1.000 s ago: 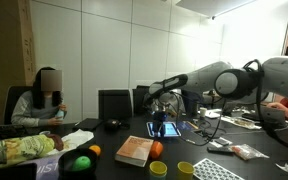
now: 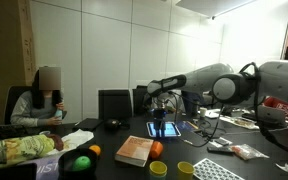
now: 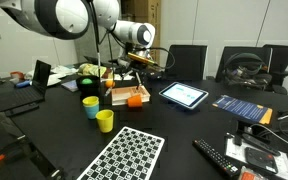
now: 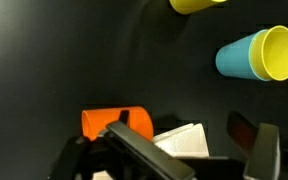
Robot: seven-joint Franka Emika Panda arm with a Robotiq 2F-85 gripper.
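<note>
An orange cup [image 4: 109, 119] lies on its side on the dark table, beside a flat tan box [image 2: 135, 150]. A yellow cup with a blue outside [image 4: 246, 55] and a plain yellow cup [image 3: 105, 121] are close by. My gripper [image 2: 163, 128] hangs above the table. In the wrist view its two dark fingers [image 4: 151, 155] are spread, and nothing is held between them. The orange cup shows just past the left finger, partly covered by the gripper; a pale corner of the box shows between the fingers.
A white perforated sheet [image 3: 122, 155] lies in front of the cups. A tablet [image 3: 183, 95], a remote control [image 3: 217, 158] and loose cables occupy the other side. A black bowl [image 2: 81, 161] holds a green item. A person [image 2: 42, 100] sits behind the table.
The arm has shifted slightly, its upper links a little lower and further left. The cups, box and other table items have stayed put.
</note>
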